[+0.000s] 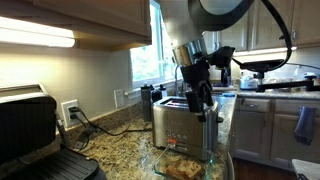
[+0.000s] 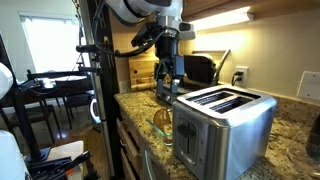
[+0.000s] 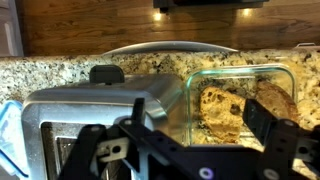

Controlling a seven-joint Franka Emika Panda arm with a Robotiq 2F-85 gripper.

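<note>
The silver toaster (image 1: 177, 125) stands on the granite counter, its slots showing in exterior view 2. Beside it is a clear glass dish (image 3: 235, 73) holding pieces of toasted bread; one piece of bread (image 3: 222, 113) lies near the toaster and another (image 3: 275, 104) farther right. Exterior view 1 also shows bread (image 1: 183, 167) in the dish. My gripper is open above the toaster's side and the dish, with nothing visible between its fingers. Seen from the side, the gripper (image 1: 209, 114) points downward by the toaster; exact contact is hard to tell.
A black appliance (image 1: 30, 135) with a raised lid occupies the left of the counter. Behind the toaster is a wall outlet (image 1: 71, 112) with a dark cord. The counter's front edge (image 3: 45, 70) runs close by, and cabinets hang overhead.
</note>
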